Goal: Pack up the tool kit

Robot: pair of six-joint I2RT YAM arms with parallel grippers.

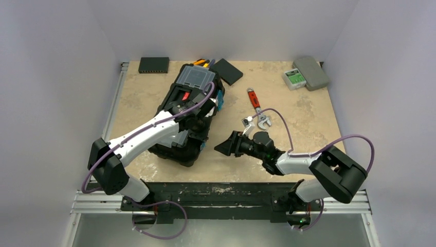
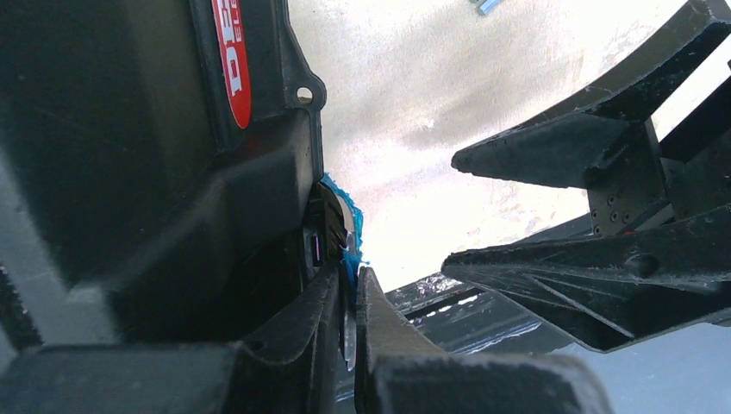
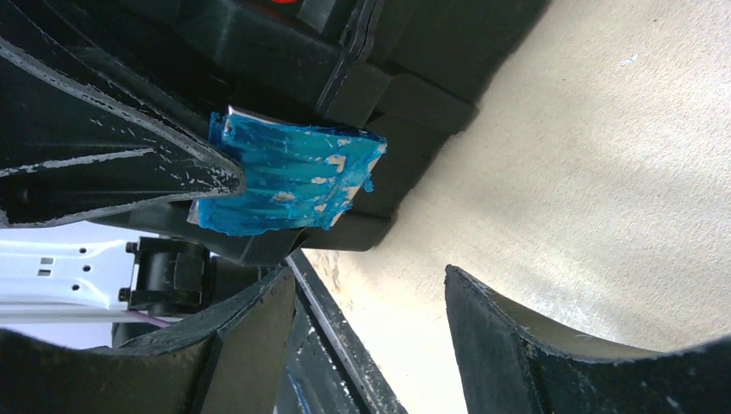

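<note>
The closed black tool box (image 1: 177, 152), with clear lid panels, lies tilted across the left half of the table. On its right side is a latch wrapped in blue tape (image 3: 293, 177). My left gripper is shut on the latch's edge, the tape showing between its fingers in the left wrist view. Right of the box, my right gripper stands open and empty, its two fingers parted and clear of the latch. A red-handled adjustable wrench (image 1: 258, 107) rests on the table beyond the right arm.
A grey case (image 1: 311, 73) and a clear box with green contents (image 1: 294, 79) stand at the back right. Two flat black boxes (image 1: 153, 65) (image 1: 226, 71) lie at the back, near orange-handled tools (image 1: 199, 62). Table space right of the wrench is free.
</note>
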